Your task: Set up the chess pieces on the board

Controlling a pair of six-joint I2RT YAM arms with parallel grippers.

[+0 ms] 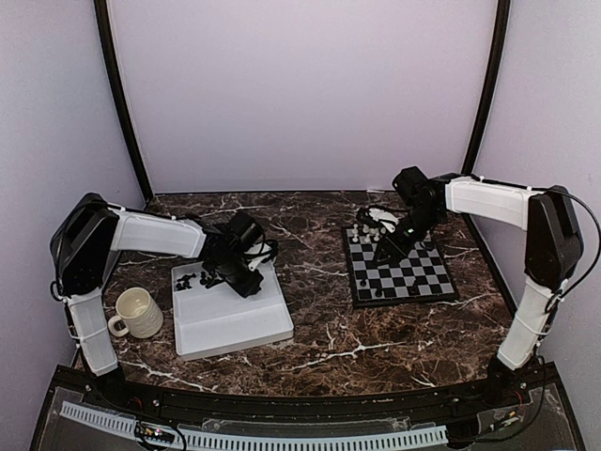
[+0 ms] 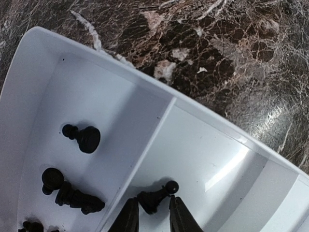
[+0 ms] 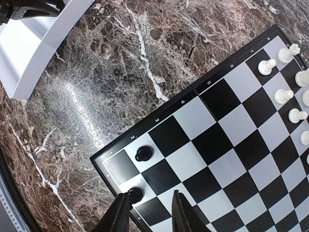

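Note:
In the left wrist view a black pawn (image 2: 154, 198) lies in a compartment of the white tray (image 2: 169, 89), right by my left gripper, whose fingers stand apart on either side of it. More black pieces, such as a pawn (image 2: 87, 140), lie in the neighbouring compartment. My right gripper is open over the chessboard (image 3: 217, 154). Black pieces stand on squares near the board's corner, one (image 3: 143, 153) clear in the right wrist view and another (image 3: 135, 194) behind a finger. White pieces (image 3: 265, 67) stand along the far end.
A white mug (image 1: 139, 315) stands left of the tray. Bare marble table (image 1: 319, 329) lies between tray and board. Walls enclose the sides and back.

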